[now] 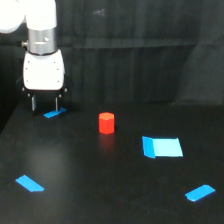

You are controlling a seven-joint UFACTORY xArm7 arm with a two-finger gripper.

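My white gripper [45,104] points downward at the upper left, above the black surface. Its two dark fingers [33,103] stand well apart, and nothing shows between them, so it is open. To its right, clear of it, a small red block [106,123] sits on the surface. Farther right lies a pale blue square [166,147] with a darker blue strip [148,147] along its left side. Whether the square is flat or raised I cannot tell.
Blue tape-like pieces lie at the front left [30,184], at the right [200,192] and close to the gripper [54,112]. A dark curtain [150,50] hangs behind. The middle foreground is clear.
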